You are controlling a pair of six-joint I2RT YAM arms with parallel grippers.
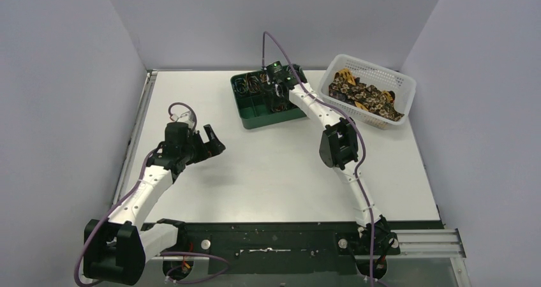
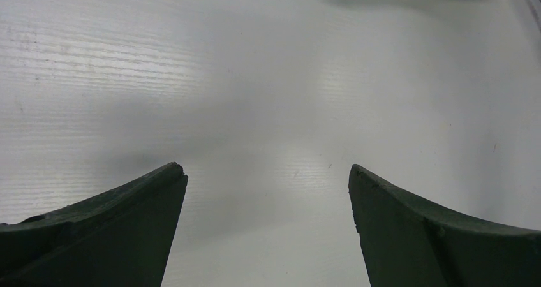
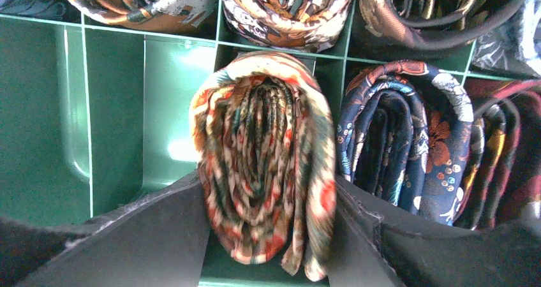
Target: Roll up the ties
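A rolled cream, red and green patterned tie [image 3: 265, 153] sits in a compartment of the green divided box [image 3: 277, 48], its coils showing from above. My right gripper is over that compartment, its fingers parted on either side of the roll. Whether they still brush the cloth, I cannot tell. In the top view, the right arm hides part of the box. My left gripper is open and empty over bare table, left of and nearer than the box.
A navy rolled tie [image 3: 408, 134] fills the neighbouring compartment, and more rolls occupy the far row. Left of the patterned roll is an empty compartment [image 3: 169, 108]. A white basket [image 1: 408, 86] of loose ties stands right of the box. The table's middle [image 1: 261, 172] is clear.
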